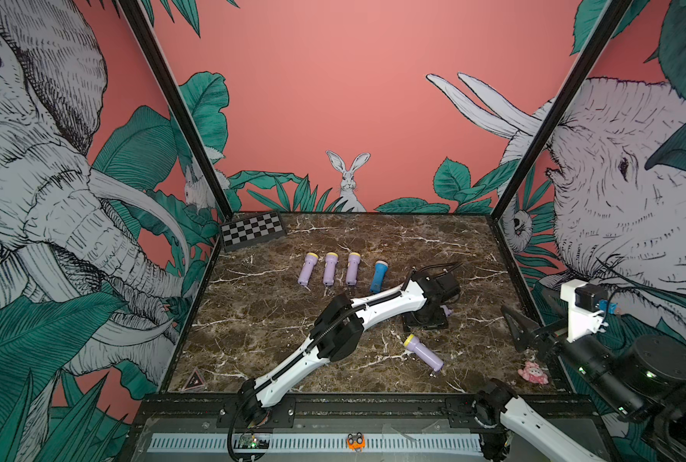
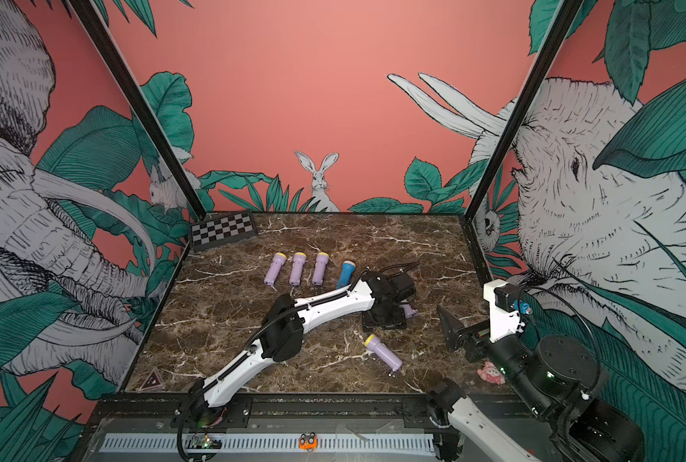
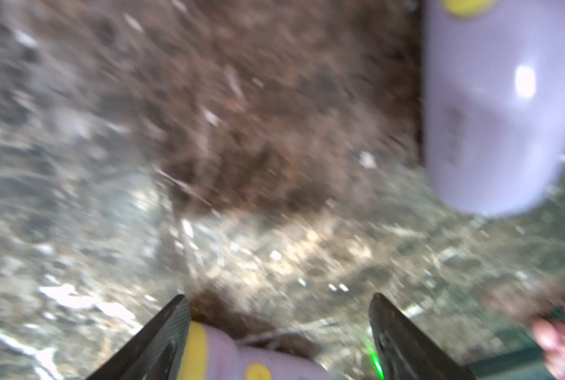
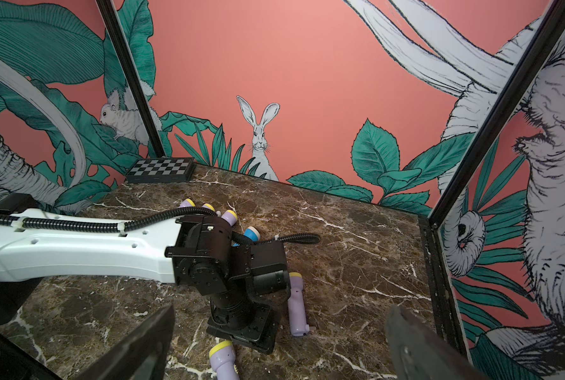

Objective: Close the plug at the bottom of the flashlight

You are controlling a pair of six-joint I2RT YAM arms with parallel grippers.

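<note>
Over a lilac flashlight (image 4: 297, 304) right of centre, my left gripper hovers with its fingers apart and nothing held. This flashlight has a yellow head, and a small nub, perhaps its plug, shows at its tail end; whether it is seated I cannot tell. Another lilac flashlight (image 1: 423, 354) lies at the front, a small piece sticking out at its tail. Two flashlights appear in the left wrist view: one large lilac body (image 3: 504, 114) at upper right, and one lower lilac body (image 3: 282, 367) seen past the fingertips. My right gripper is open and empty, raised at the right side.
Three lilac flashlights (image 1: 330, 269) and a blue one (image 1: 378, 277) lie in a row behind the left arm. A checkered board (image 1: 252, 230) occupies the back left corner. Near the front right edge is a pink toy (image 1: 533, 373). The table's left part is clear.
</note>
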